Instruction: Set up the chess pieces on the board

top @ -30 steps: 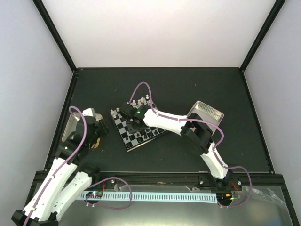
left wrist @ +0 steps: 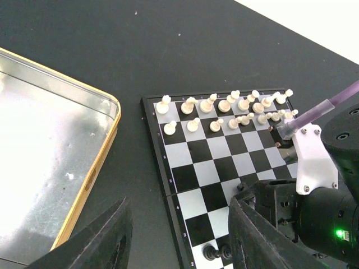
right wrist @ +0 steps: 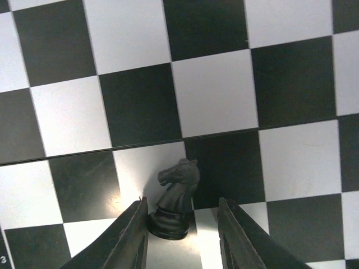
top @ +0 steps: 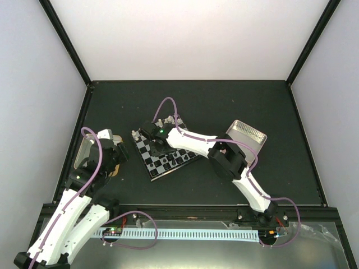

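Observation:
The chessboard [top: 162, 165] lies in the middle of the table, white pieces [left wrist: 190, 106] standing along its far edge in the left wrist view, some black pieces [left wrist: 211, 252] nearer. My right gripper is low over the board, part open, around a black knight [right wrist: 176, 196]; whether its fingers touch the knight I cannot tell. My left gripper hangs open at the board's left, beside the tray with a wooden-coloured rim, with nothing visible between its fingers.
A tray with a wooden-coloured rim [left wrist: 90, 179] is left of the board. A metal tray [top: 247, 131] stands at the right. The back of the table is clear.
My right arm has shifted slightly over the board; the left arm looks unmoved.

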